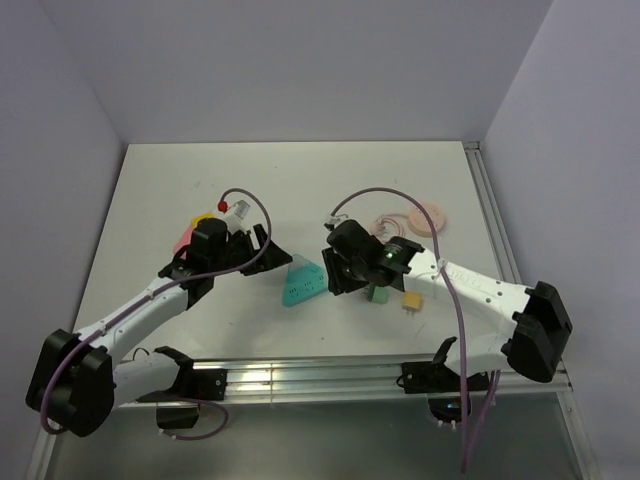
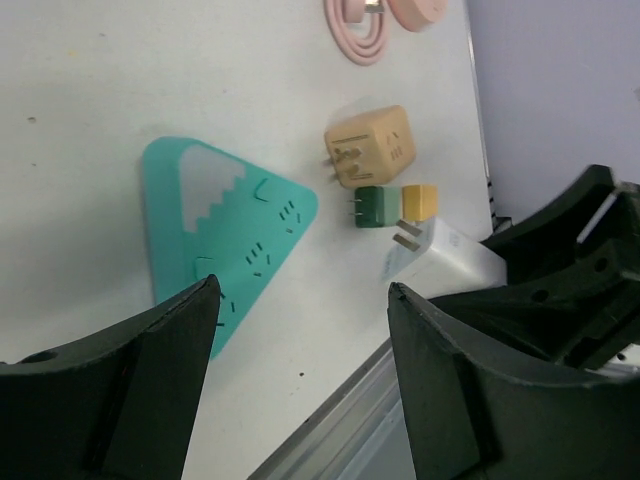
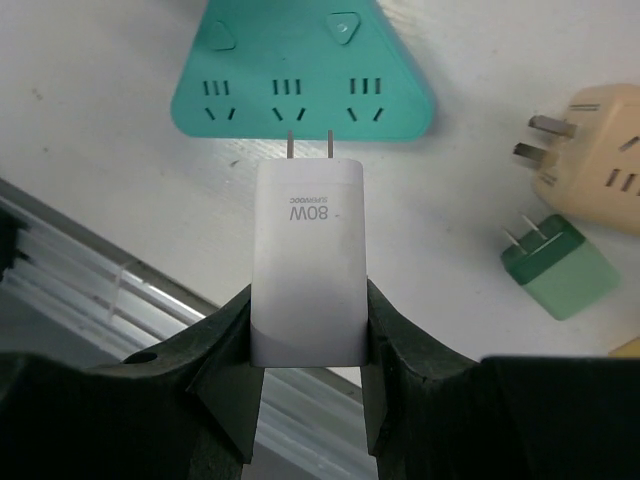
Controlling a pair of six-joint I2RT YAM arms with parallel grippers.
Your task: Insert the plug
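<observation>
A teal triangular power strip (image 1: pixel 304 287) lies on the table between the grippers; in the right wrist view its socket rows (image 3: pixel 300 100) face up. My right gripper is shut on a white 80W charger plug (image 3: pixel 308 230), prongs pointing toward the strip's near edge. In the left wrist view that plug (image 2: pixel 440 258) hangs to the right of the strip (image 2: pixel 230 220). My left gripper (image 1: pixel 272 253) stands open over the strip's left side, nothing between its fingers.
A beige adapter (image 3: pixel 590 155), a green plug (image 3: pixel 560 268) and a yellow plug (image 2: pixel 420 200) lie right of the strip. Pink coiled cable and round pink item (image 1: pixel 426 218) sit at back right. The table's back middle is clear.
</observation>
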